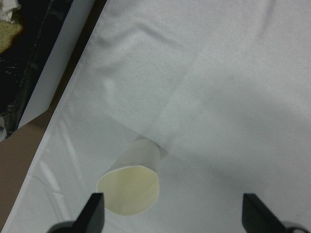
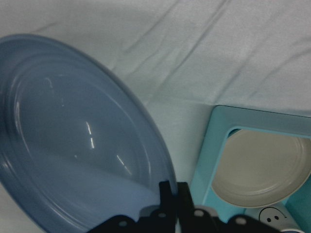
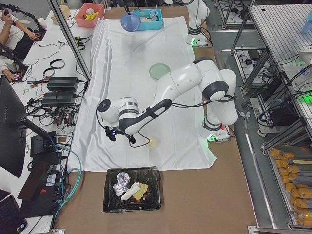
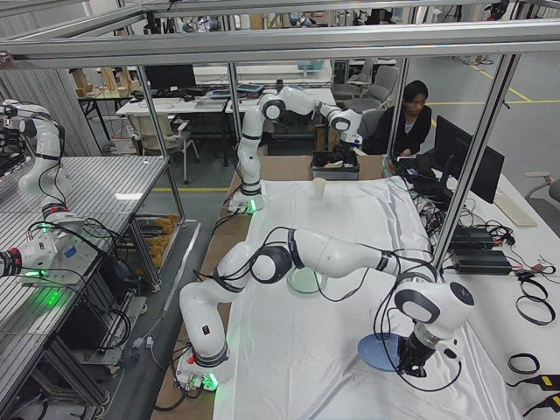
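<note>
A blue plate (image 2: 82,141) hangs from my right gripper, which is shut on its rim; in the camera left view it is at the far end beside a light-blue bin (image 3: 151,26) holding a pale plate (image 2: 260,167) and a cup with a face (image 2: 269,216). My left gripper stands open over the white cloth, above a pale paper cup (image 1: 129,189), with nothing between its fingers. A green plate (image 3: 159,71) lies on the cloth's middle.
A black-lined tray (image 3: 131,204) with foil and scraps sits on the brown table beyond the cloth's near edge. A red bin (image 3: 89,22) stands at the far left on the side bench. The cloth between the arms is mostly clear.
</note>
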